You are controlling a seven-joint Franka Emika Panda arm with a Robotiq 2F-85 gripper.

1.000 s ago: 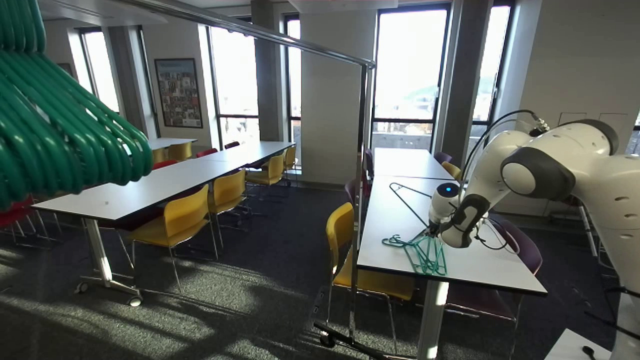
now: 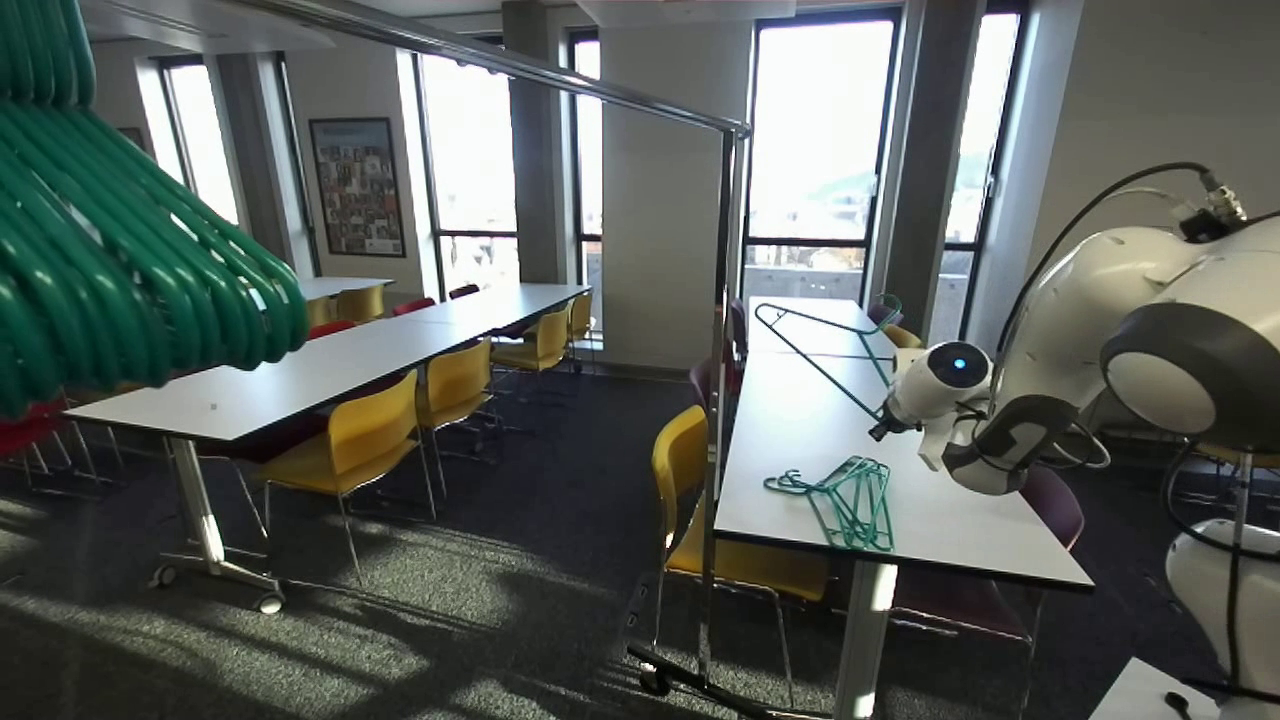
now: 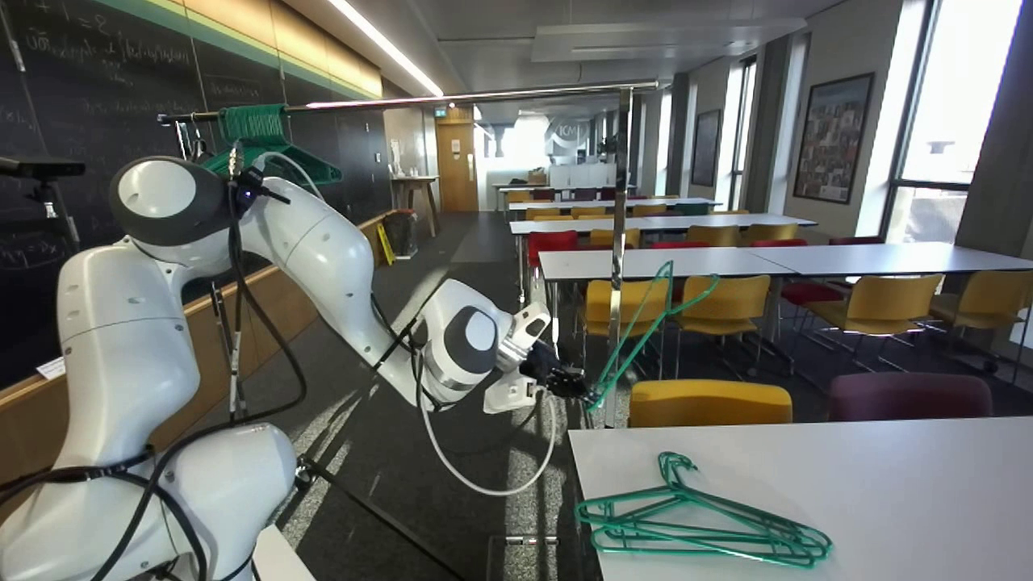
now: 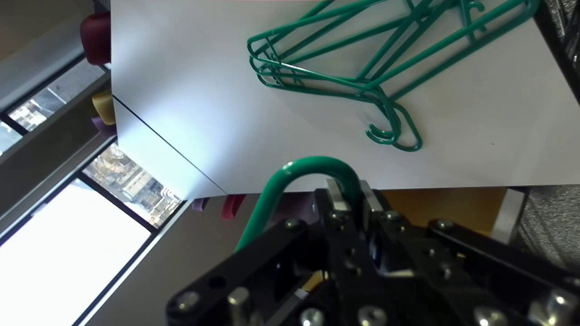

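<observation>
My gripper is shut on one end of a green hanger (image 4: 266, 201), whose curved plastic rises between the metal fingertips in the wrist view. In exterior view 2 this held hanger (image 3: 634, 339) stands up from the gripper (image 3: 586, 395), clear of the table, with its hook at the upper right. Exterior view 1 has it slanting up and left from the gripper (image 2: 882, 430). Several more green hangers (image 3: 707, 528) lie in a tangled pile on the white table (image 3: 930, 484); the same pile (image 4: 380, 70) is apart from my fingers in the wrist view.
A metal rail (image 3: 465, 98) runs overhead with a bunch of green hangers (image 3: 253, 126) at one end, and its upright post (image 3: 620, 223) stands behind the held hanger. A yellow chair (image 3: 712, 402) is tucked against the table. Bare tabletop lies around the pile.
The arm has risen and drawn back from the pile, carrying the held hanger up with it. The piled hangers look unmoved.
</observation>
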